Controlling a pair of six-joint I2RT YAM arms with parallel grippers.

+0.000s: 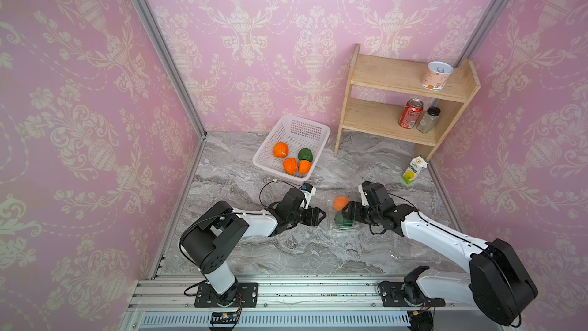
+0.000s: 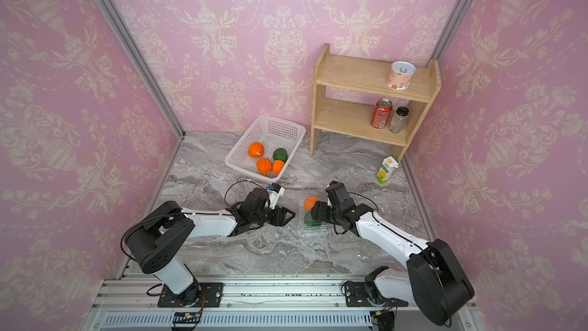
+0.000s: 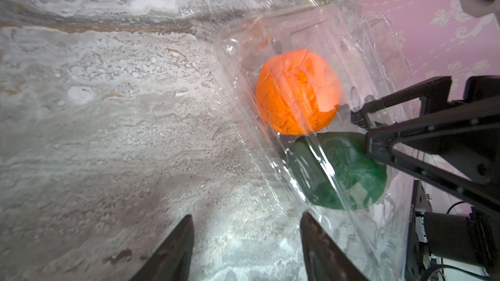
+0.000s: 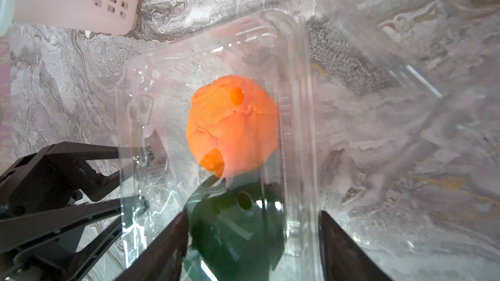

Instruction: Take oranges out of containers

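A clear plastic container (image 3: pixel 244 88) holds one orange (image 3: pixel 299 91) and a dark green avocado-like fruit (image 3: pixel 338 169), between my two grippers. In the top left view, my left gripper (image 1: pixel 319 215) is just left of the container; its fingers are apart with only table between them in the left wrist view. My right gripper (image 1: pixel 349 211) is at the container's right side, and its spread fingers (image 4: pixel 341 252) are around the part with the green fruit (image 4: pixel 237 229) in the right wrist view. Whether they touch the plastic, I cannot tell. Behind stands a white basket (image 1: pixel 269 141) with 3 oranges (image 1: pixel 280 149) and a green fruit (image 1: pixel 305 155).
A wooden shelf (image 1: pixel 379 116) at the back right bears a tin (image 1: pixel 437 76), a red can (image 1: pixel 411 114) and a jar (image 1: pixel 428 120). A juice carton (image 1: pixel 414 170) stands before it. The table's left part is clear.
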